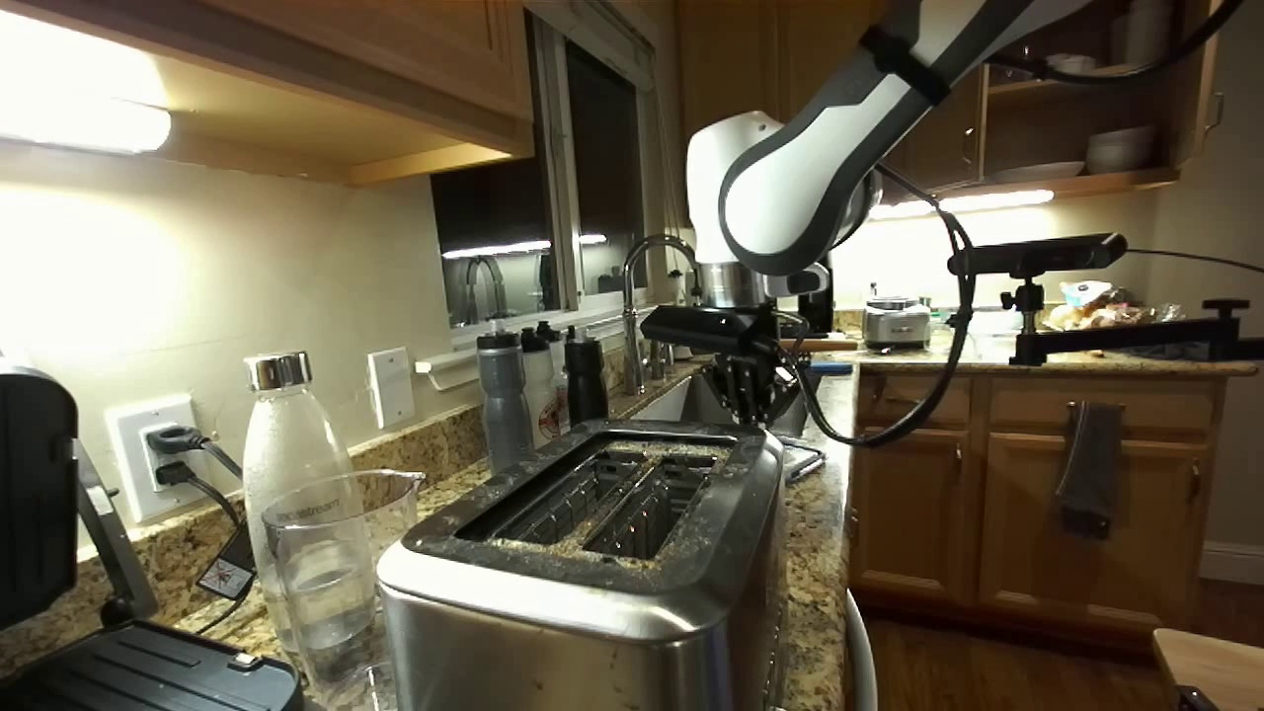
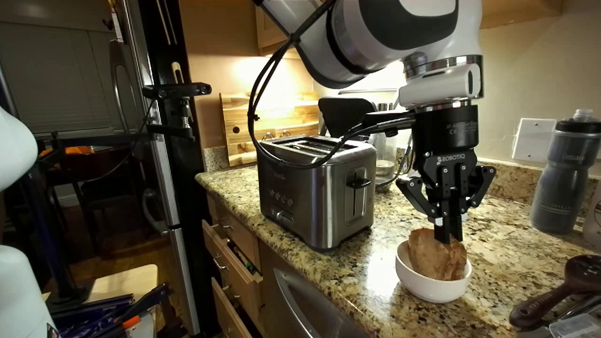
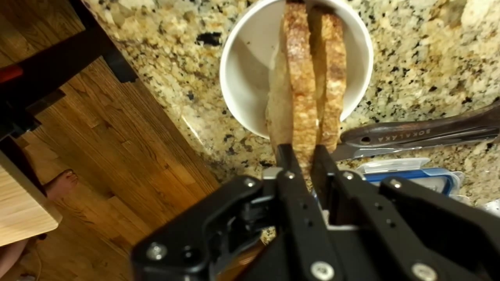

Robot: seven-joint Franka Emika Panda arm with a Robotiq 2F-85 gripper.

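Note:
Two slices of toasted bread stand on edge in a small white bowl (image 2: 432,289). The wrist view looks down on them: the left slice (image 3: 302,89) runs between my fingers, and the right slice (image 3: 333,79) leans close beside it. My gripper is shut on the left slice near its end, over the bowl's near side. From exterior view 2, the gripper (image 2: 449,239) points straight down with its tips at the top of the bread (image 2: 431,254). The toaster hides the bread and bowl in exterior view 1.
A steel toaster (image 2: 315,194) with empty-looking slots stands beside the bowl. A brown-handled utensil (image 3: 408,131) and a blue-rimmed clear container (image 3: 412,177) lie close to the bowl. Bottles (image 1: 504,403) line the wall. The counter edge drops to the floor.

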